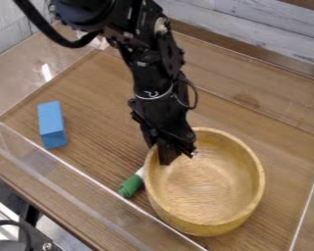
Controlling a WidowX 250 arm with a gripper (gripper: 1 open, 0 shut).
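The black robot arm hangs over the wooden table, its gripper [168,145] down at the upper left rim of a large yellow bowl [212,186]. The fingers are dark and overlap the rim, so whether they grip it is unclear. A green cylindrical object with a white part [130,184] lies just left of the bowl, partly beside its wall.
A blue block [51,125] lies at the left of the table [87,98]. The back of the table and its middle left are clear. A light edge runs along the front left, with cables beyond it.
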